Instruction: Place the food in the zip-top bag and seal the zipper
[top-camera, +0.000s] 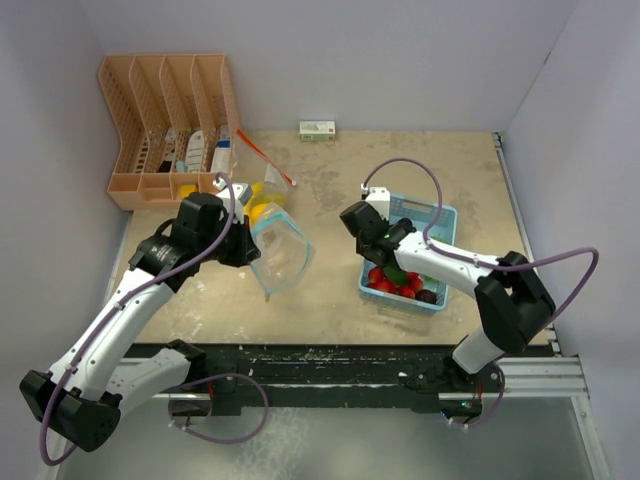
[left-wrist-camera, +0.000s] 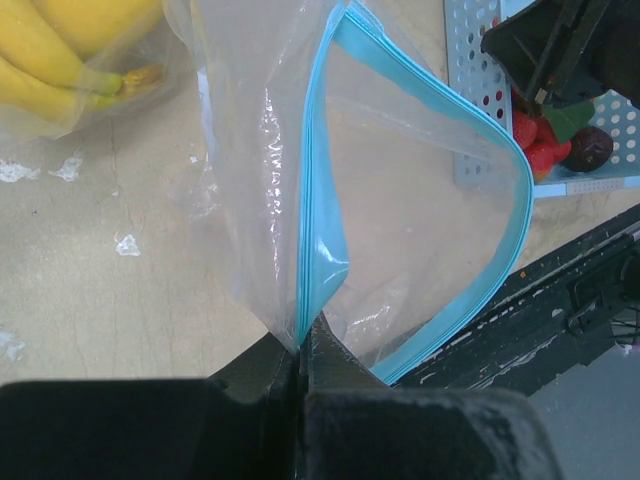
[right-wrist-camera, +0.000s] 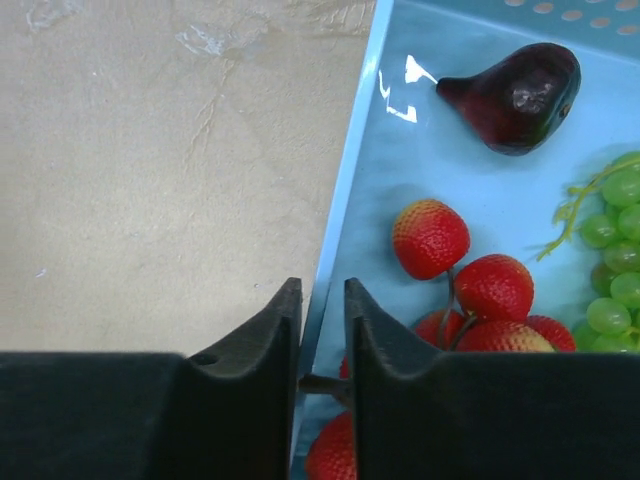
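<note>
My left gripper is shut on the edge of the clear zip bag, whose blue zipper mouth hangs open. My right gripper is part open over the near-left rim of the blue basket, its fingertips on either side of that rim in the right wrist view. The basket holds strawberries, green grapes and a dark fruit; what is under the fingers is partly hidden.
A filled bag with bananas lies behind the open bag. An orange divided rack stands at back left, and a small box at the back. The table between bag and basket is clear.
</note>
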